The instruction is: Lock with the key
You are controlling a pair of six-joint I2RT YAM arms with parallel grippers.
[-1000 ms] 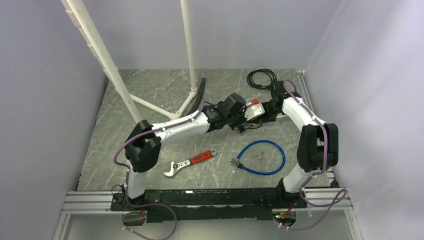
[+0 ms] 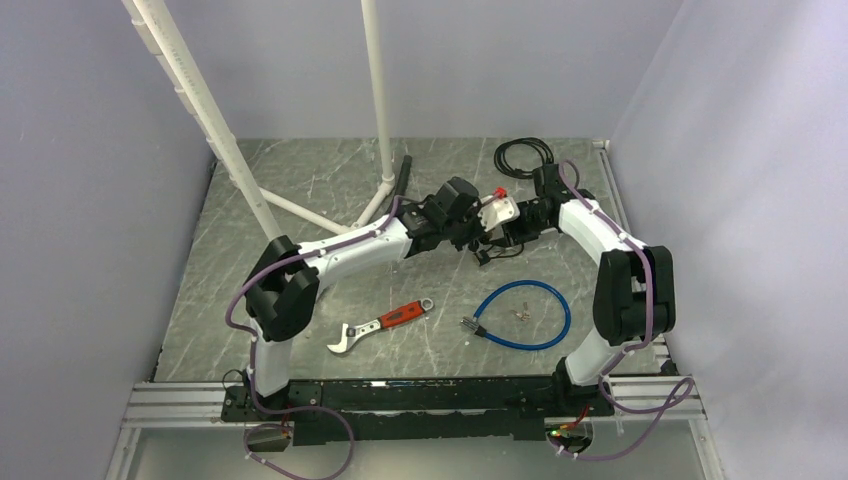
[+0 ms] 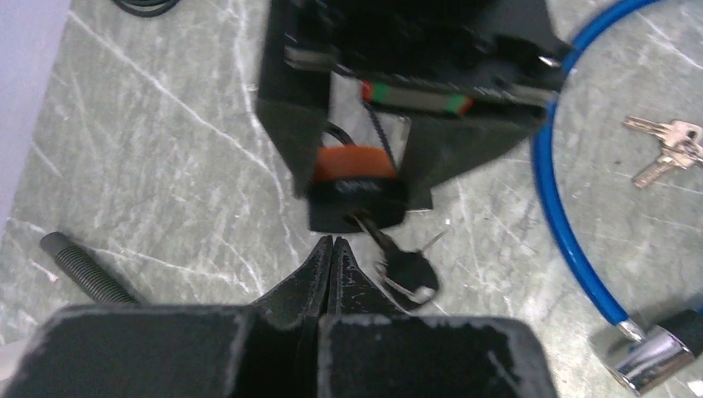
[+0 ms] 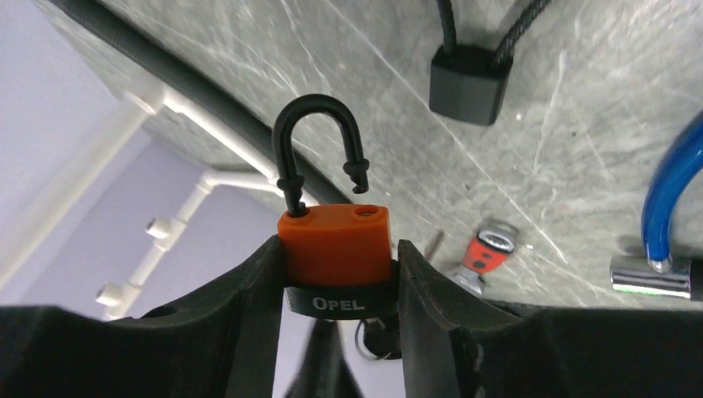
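An orange padlock (image 4: 336, 245) with a black OPEL base is held in my right gripper, whose fingers clasp its sides. Its black shackle (image 4: 319, 108) is raised, the free end out of the body. From the padlock's bottom sticks a key with a black head (image 3: 412, 274), blurred in the left wrist view. My left gripper is shut, its tips together with nothing between them. The key head lies outside those tips, to their right in that view. Whether the tips touch the key I cannot tell.
A blue cable lock (image 2: 568, 310) curves on the table around loose keys (image 2: 522, 312). An adjustable wrench (image 2: 385, 322) lies front left. White pipes (image 2: 378, 90) rise at the back left, and a black cable coil (image 2: 523, 158) lies at the back.
Both grippers have shifted slightly left in the top view, the padlock with the right one. My left gripper has just closed beside the black head of the key in the padlock and missed it.
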